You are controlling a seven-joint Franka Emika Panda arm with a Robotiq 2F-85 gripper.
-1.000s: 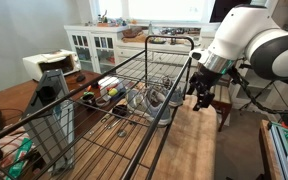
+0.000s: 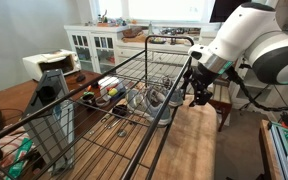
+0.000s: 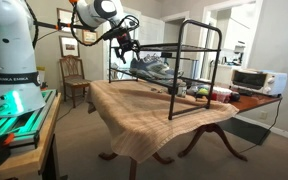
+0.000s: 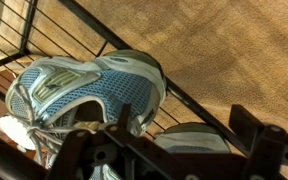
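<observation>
A pair of grey-blue running shoes rests on the lower wire shelf of a black rack; the nearer-to-centre shoe point(image 4: 134, 88) shows its toe, mesh and laces in the wrist view. The second shoe point(image 4: 192, 136) is partly cut off at the lower edge there. My gripper is open above the rack's edge, its fingers wide apart and the second shoe's toe visible in the gap below. From exterior view 1, the gripper point(image 2: 198, 90) hangs just right of the shoes point(image 2: 154, 105). In exterior view 2 the gripper point(image 3: 127, 50) is by the far end of the shoes point(image 3: 156, 69).
The black wire rack point(image 2: 149, 150) stands on a table with a tan cloth point(image 3: 149, 112); its top rails rise close to my arm. Small colourful items point(image 2: 106, 97) lie farther along the shelf. Bare cloth point(image 2: 191, 145) lies right of the rack.
The upper part of the arm has shifted slightly to the right in exterior view 1. The shoes and the rack look unmoved.
</observation>
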